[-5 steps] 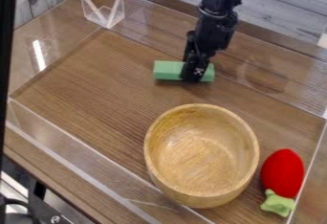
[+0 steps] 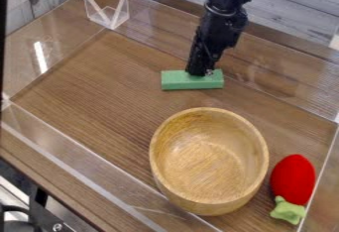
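A green rectangular block (image 2: 181,81) lies flat on the wooden table in the upper middle. The black gripper (image 2: 200,65) comes down from the top and sits over the block's upper right part, its tips at or just above it. It appears shut; whether it touches the block is not clear from this view.
A large tan bowl (image 2: 208,162) fills the lower middle. A red object with a green top (image 2: 292,180) lies at the lower right. A clear plastic holder (image 2: 109,10) stands at the upper left. The table's left and middle are otherwise clear.
The gripper has lifted slightly from lower over the block. The block has shifted a little to the right and lies level.
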